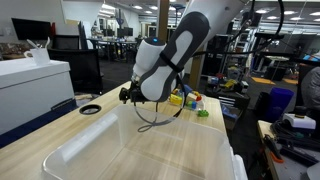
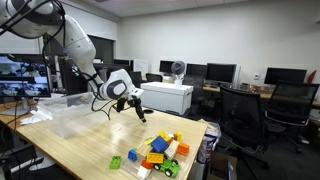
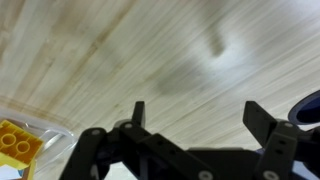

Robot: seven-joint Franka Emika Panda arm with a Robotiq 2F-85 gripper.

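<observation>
My gripper is open above bare wooden tabletop, its two dark fingers wide apart with nothing between them. In the second exterior view the gripper (image 2: 138, 112) hangs over the table, to the left of a group of colourful toy blocks. Among those blocks are an orange block (image 2: 154, 157), a blue block (image 2: 159, 144) and a green piece (image 2: 115, 162). At the lower left of the wrist view lies a yellow-orange studded block (image 3: 17, 142), cut off by the frame's edge.
A large clear plastic bin (image 1: 60, 163) fills the front of the first exterior view. A dark round hole (image 1: 90, 109) lies in the table at the right edge of the wrist view. White boxes (image 2: 166, 96) stand at the back. The tabletop directly under the gripper is clear.
</observation>
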